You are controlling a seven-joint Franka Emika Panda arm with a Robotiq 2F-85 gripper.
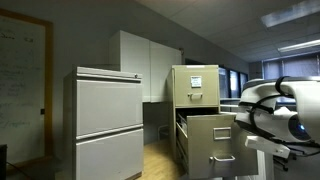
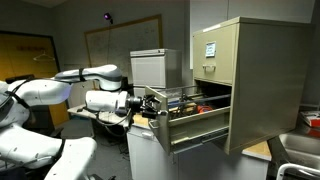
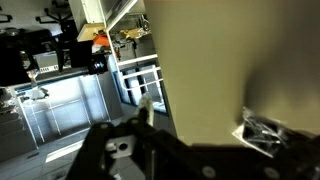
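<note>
A beige filing cabinet (image 1: 196, 88) stands with one drawer pulled out. That drawer's front (image 1: 212, 146) has a silver pull handle (image 1: 223, 159), and the drawer (image 2: 197, 117) holds assorted items. My gripper (image 2: 150, 103) is at the near side edge of the drawer front, close to its top. In the wrist view the beige panel fills the upper right, and my open gripper lies at its lower edge. One finger (image 3: 146, 108) shows beyond the panel's edge; a shiny piece appears against the panel. Contact cannot be told.
A white filing cabinet (image 1: 108, 122) stands to the left, with white wall cupboards (image 1: 148, 60) behind. The cabinet's closed upper drawer (image 1: 196, 86) sits above the pulled-out one. A wooden-topped surface (image 2: 262, 151) lies beside and below the drawer.
</note>
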